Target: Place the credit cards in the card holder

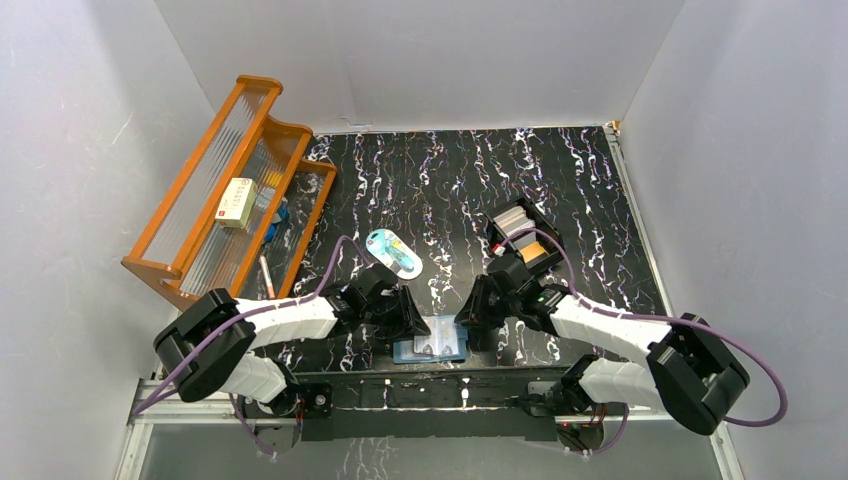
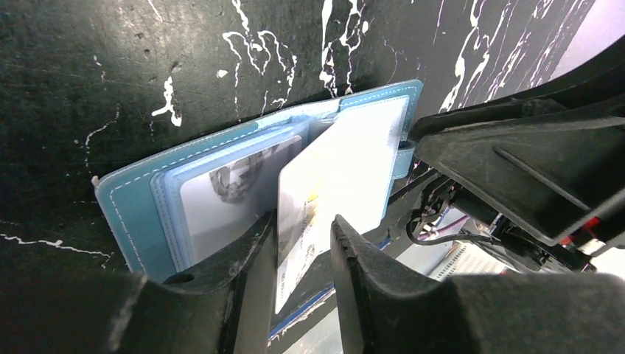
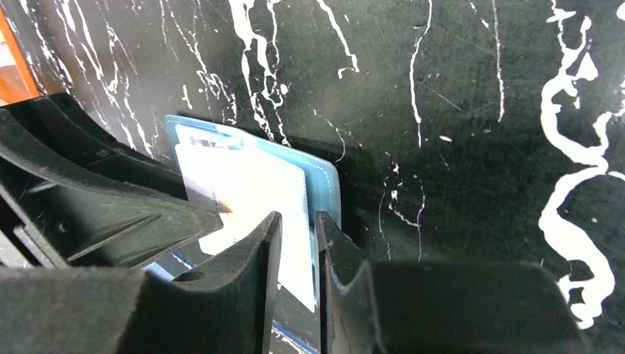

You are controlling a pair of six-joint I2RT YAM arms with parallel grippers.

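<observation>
A light blue card holder (image 1: 430,352) lies open at the table's front edge between my grippers. In the left wrist view its clear sleeve (image 2: 221,206) holds a card with a grey picture, and white leaves (image 2: 361,155) stand partly raised. My left gripper is part open around the raised white edge, fingertips apart. In the right wrist view my right gripper is shut at the holder's right side, beside the white leaf (image 3: 250,192); what exactly is between its fingertips is hard to tell, apparently the holder's edge.
A black box of cards (image 1: 525,215) stands behind the right arm. A blister pack (image 1: 395,253) lies behind the holder. A wooden shelf (image 1: 240,140) with a small box fills the left side. The back middle of the table is clear.
</observation>
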